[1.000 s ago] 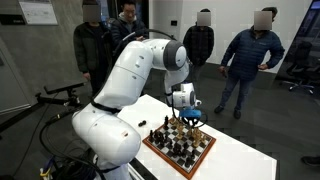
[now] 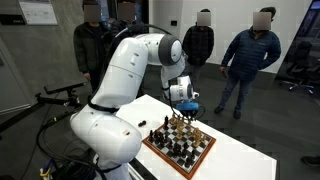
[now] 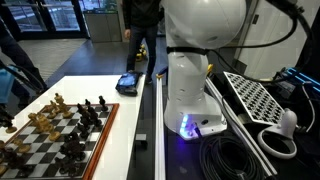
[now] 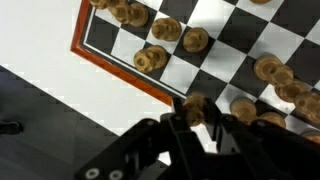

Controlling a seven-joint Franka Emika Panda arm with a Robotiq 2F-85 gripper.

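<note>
A chessboard (image 2: 146,140) with a reddish-brown frame lies on the white table, carrying light-brown and dark pieces. At the board's far side my gripper (image 2: 187,117) points down, above the squares. In the wrist view the gripper is shut on a light-brown chess piece (image 4: 197,106), seen from above near the board's edge. How far its base is from the square is hard to tell. Other light-brown pieces (image 4: 150,59) stand close by. The gripper is partly in sight at the left edge of exterior view 2.
Dark pieces (image 3: 73,148) stand on the board's near side. Bare white table (image 2: 240,158) lies right of the board. A dark object (image 3: 128,83) sits on the table's far part. Several people (image 2: 250,55) stand behind the table.
My gripper has risen a little and shifted slightly left over the last second. Since about a second ago it has moved only a little. The board stays in place.
</note>
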